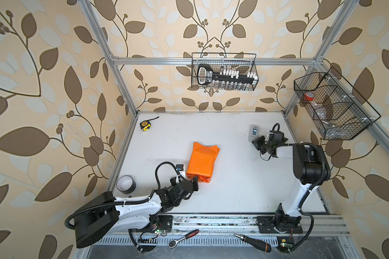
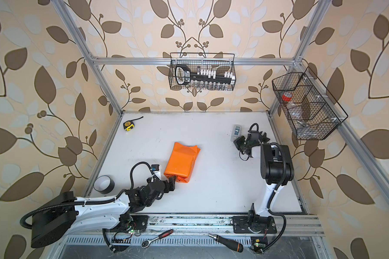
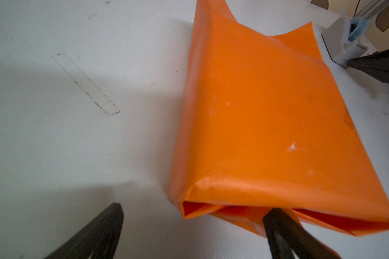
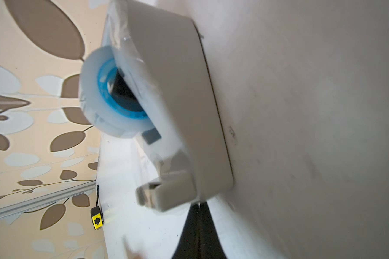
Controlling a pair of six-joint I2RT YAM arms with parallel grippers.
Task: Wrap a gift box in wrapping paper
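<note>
The gift box wrapped in orange paper (image 1: 202, 161) lies left of the table's middle. In the left wrist view its near end shows loose folds of orange paper (image 3: 242, 213), partly open. My left gripper is open at that end, one finger (image 3: 285, 233) against or just in front of the folds and the other over bare table; contact is hard to judge. On the right, a pale tape dispenser (image 4: 181, 95) carries a roll of clear tape (image 4: 112, 95) with a blue core. My right gripper is shut at the dispenser's cutter end, no tape visible between its fingertips.
A tape measure (image 1: 145, 125) lies at the back left, and a round white-and-black container (image 1: 125, 184) at the front left. Wire baskets (image 1: 224, 77) hang on the walls. Between the box and the dispenser the table is free.
</note>
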